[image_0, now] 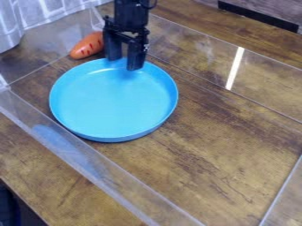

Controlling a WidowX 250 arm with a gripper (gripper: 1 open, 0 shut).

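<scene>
My black gripper (125, 51) hangs at the top centre, over the back rim of a round blue plate (113, 101). An orange carrot (86, 44) lies behind the plate, just left of the gripper. The gripper's fingers are dark and small, and I cannot tell whether they are open or shut.
The plate's middle is empty. The wooden table (213, 159) is clear to the right and front. Transparent panels edge the area on the left and right, and a white object (17, 18) stands at the top left.
</scene>
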